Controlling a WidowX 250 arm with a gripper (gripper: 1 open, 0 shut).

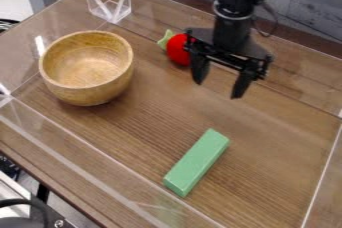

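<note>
My gripper (227, 70) hangs in the upper middle of the camera view above the wooden table, its dark fingers spread open, slightly blurred. Just left of it and partly behind it lies a red tomato-like object (178, 50) with a green top. A tan bowl (86, 67) sits at the left. A green rectangular block (197, 161) lies in the lower middle of the table.
A small clear wire-like holder (110, 7) stands at the back left. A wall runs along the back right. The table (274, 137) is bare at the right and between the bowl and the green block.
</note>
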